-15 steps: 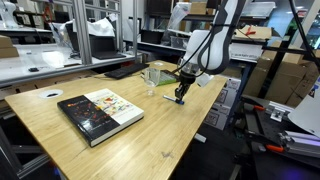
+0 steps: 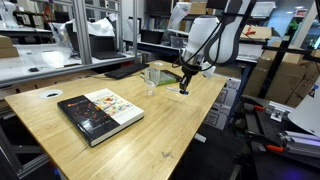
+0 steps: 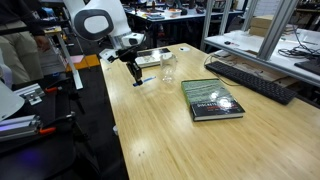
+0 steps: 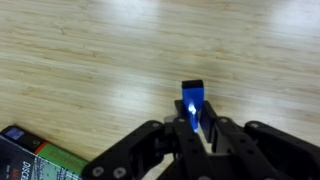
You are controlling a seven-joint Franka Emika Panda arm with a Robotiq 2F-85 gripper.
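Observation:
A slim blue piece with a black end, like a marker point(image 4: 192, 91), sits between the fingers of my gripper in the wrist view, its black end pointing away from the fingers. The gripper point(image 2: 184, 84) is shut on it. In the first exterior view the arm reaches in from the right, with the fingers low over the wooden table point(image 2: 160, 130). In the second exterior view the gripper point(image 3: 136, 76) hangs over the table's left part. From these small views I cannot tell the exact gap to the tabletop.
A clear glass jar stands close to the gripper. One book, green and black point(image 3: 213, 100), lies farther along the table, with a keyboard point(image 3: 250, 80) behind it. The front of the table is bare. A person stands behind the arm.
In the first exterior view, my gripper has shifted up and slightly to the right over the past second. The books and jars have stayed put.

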